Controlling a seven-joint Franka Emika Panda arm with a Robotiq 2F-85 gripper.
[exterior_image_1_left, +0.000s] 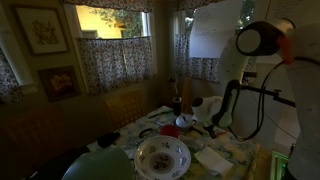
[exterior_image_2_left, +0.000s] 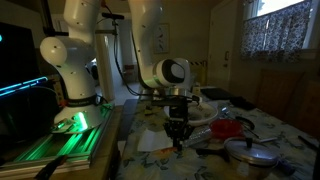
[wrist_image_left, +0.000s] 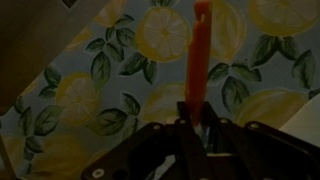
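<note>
My gripper is shut on a long, thin orange object (wrist_image_left: 199, 50). It stretches away from the fingers across the wrist view; what kind of thing it is cannot be told in the dim light. In exterior view 2 my gripper (exterior_image_2_left: 178, 132) hangs low over the table, with the held object not clear there. Exterior view 1 shows the gripper (exterior_image_1_left: 211, 131) small and dark near the right side of the table. Below it spreads a tablecloth (wrist_image_left: 75, 97) printed with lemons and leaves.
A white sheet (exterior_image_1_left: 213, 160) lies flat near the gripper. A large patterned bowl (exterior_image_1_left: 162, 158), a lidded metal pan (exterior_image_2_left: 250, 152) and a red item (exterior_image_2_left: 226, 128) crowd the table alongside. Chairs (exterior_image_1_left: 125, 105) stand beyond.
</note>
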